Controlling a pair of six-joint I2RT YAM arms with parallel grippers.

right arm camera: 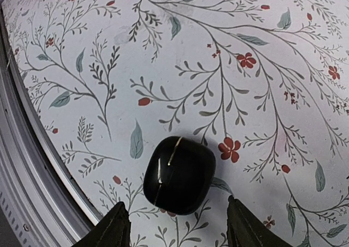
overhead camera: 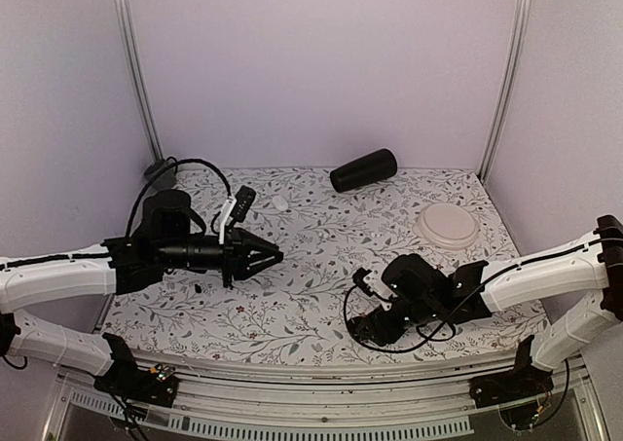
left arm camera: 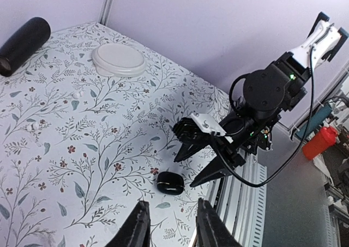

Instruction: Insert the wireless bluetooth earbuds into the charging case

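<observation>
The rounded glossy black charging case [right arm camera: 180,176] lies on the floral tabletop with a seam across it; no open lid shows. In the left wrist view the case [left arm camera: 170,182] sits just ahead of the right gripper, whose fingers are spread. From its own wrist camera, my right gripper is open, its fingertips apart on either side of the case's near end, not closed on it. My left gripper [overhead camera: 279,255] hovers over the left-centre table, open and empty. One small dark piece, probably an earbud [overhead camera: 198,288], lies at left; any other is hidden.
At the back lies a black cylinder [overhead camera: 364,170], and a round pale lid [overhead camera: 448,225] is at right. The table's front metal edge [right arm camera: 46,160] runs close beside the case. Bare tabletop fills the middle.
</observation>
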